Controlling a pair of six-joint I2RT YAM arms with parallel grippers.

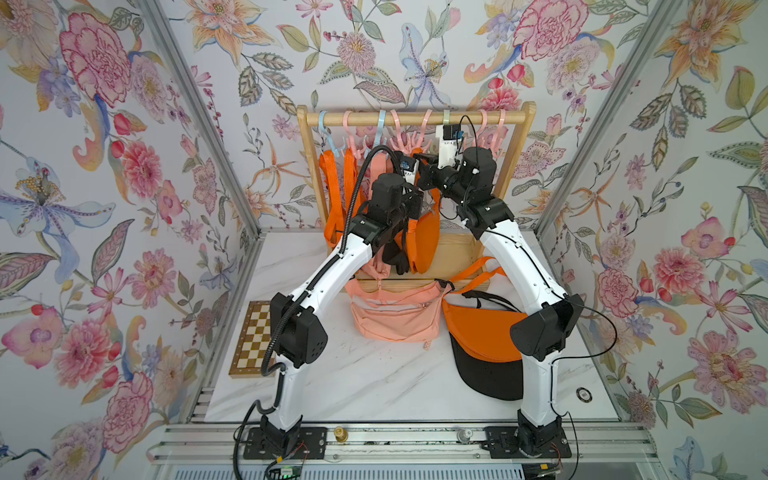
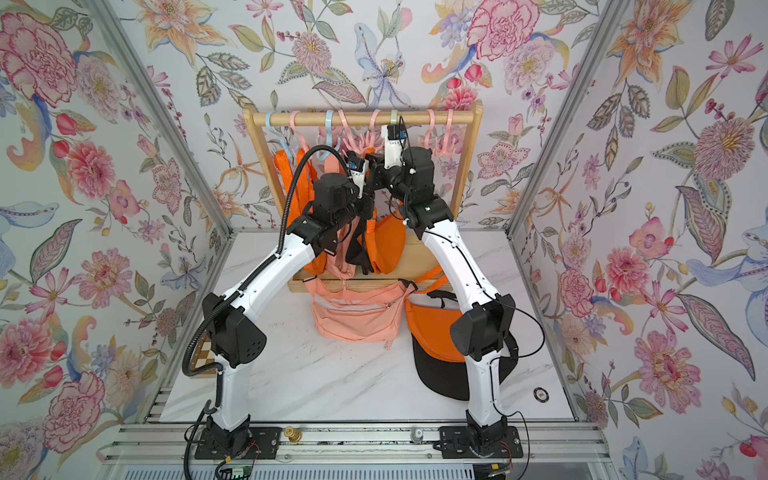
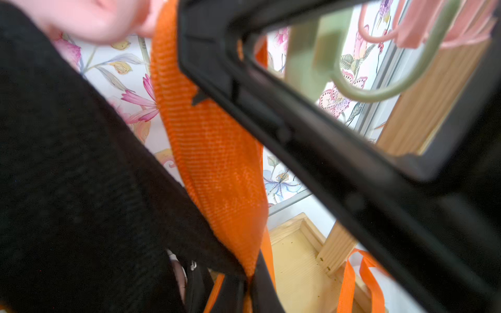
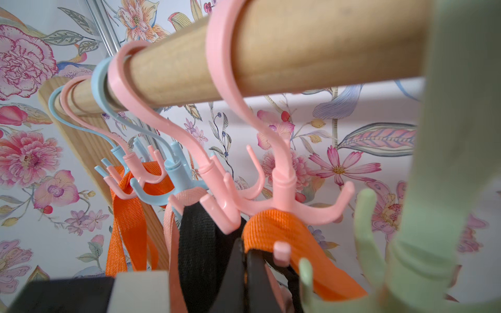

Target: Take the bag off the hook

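An orange bag (image 1: 426, 240) hangs under a pink hook (image 4: 283, 193) on the rail. Its orange strap (image 4: 274, 229) lies over the hook's prong in the right wrist view. There, my right gripper is shut, its tips against the strap's left edge; cannot tell whether any strap is between them. In the left wrist view, the strap (image 3: 203, 140) narrows down to my left gripper, which is shut at its lower end; no strap shows clearly held between the tips. Both grippers hide much of the strap in the top views.
Other straps and bags hang to the left on pink and blue hooks (image 4: 180, 174). A green hook (image 4: 417, 234) is close on the right. On the table lie a pink bag (image 1: 396, 320), an orange-black bag (image 1: 484, 332) and a chessboard (image 1: 254, 340).
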